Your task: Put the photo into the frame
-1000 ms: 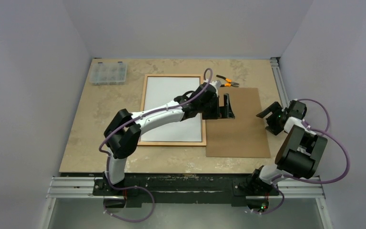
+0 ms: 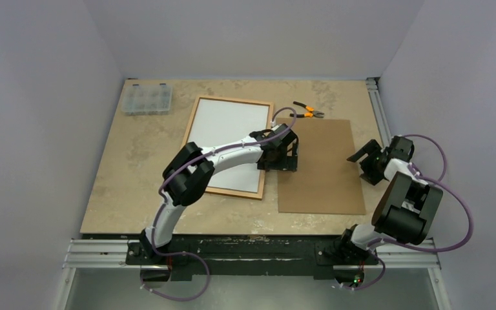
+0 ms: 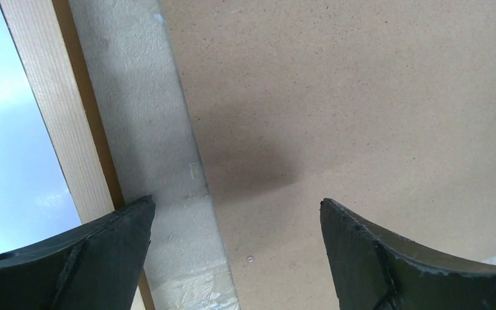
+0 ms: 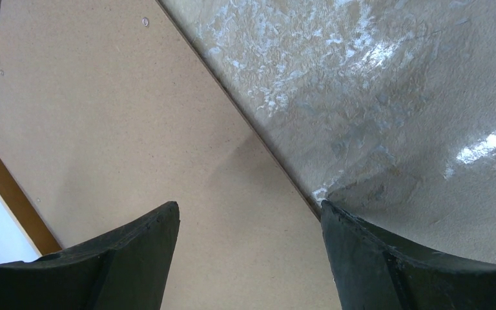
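The wooden frame [image 2: 232, 192] lies slightly turned, left of centre, with a plain white surface [image 2: 229, 119] inside it; whether that is the photo I cannot tell. A flat brown board [image 2: 320, 187] rests to its right, separated by a narrow strip of table in the left wrist view. My left gripper [image 2: 292, 160] is open over this gap; one finger [image 3: 126, 232] is at the frame's outer side, the other [image 3: 355, 242] over the board. My right gripper [image 2: 356, 163] is also open, its fingers either side of the board's right edge, and nothing is visibly gripped.
Orange-handled pliers [image 2: 309, 113] lie just behind the board. A clear compartment box [image 2: 146, 99] stands at the back left. The table [image 2: 132, 174] is bare left of the frame except for the compartment box.
My left gripper came lower and moved left. Meanwhile the frame turned a little, its near right corner shifting left away from the board. The right arm looks almost still.
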